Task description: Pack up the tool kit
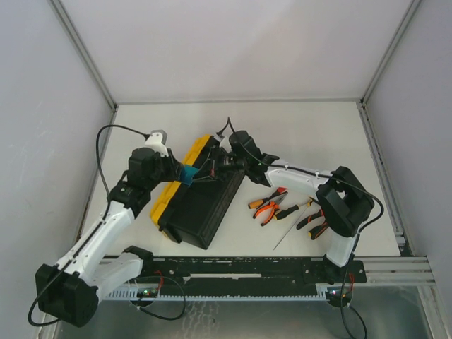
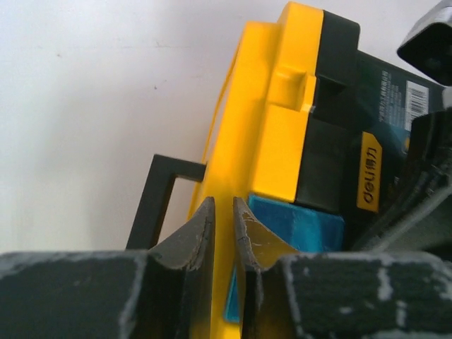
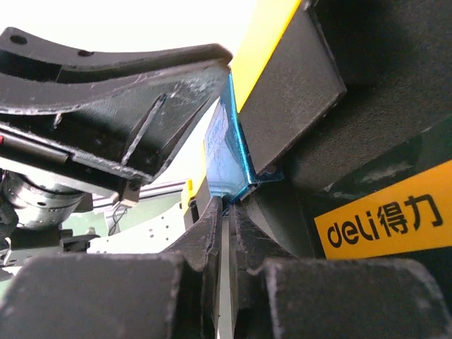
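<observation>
The closed tool case, black (image 1: 205, 212) with a yellow rim (image 1: 164, 205), stands tilted clockwise left of centre. A blue latch (image 1: 187, 174) crosses its yellow edge. My left gripper is at this edge, its fingers nearly together with the yellow rim showing in the narrow gap; how deep it grips is hard to see. From the other side, my right gripper has its fingertips together at the end of the blue latch (image 3: 229, 152), with nothing visible between them. In the left wrist view, the black handle (image 2: 159, 198) sticks out from the case.
On the right lie pliers (image 1: 265, 210), a long thin screwdriver (image 1: 289, 229) and several other orange-and-black tools (image 1: 318, 230). The two grippers are close together over the case. Bare white table (image 1: 311, 141) lies behind the tools.
</observation>
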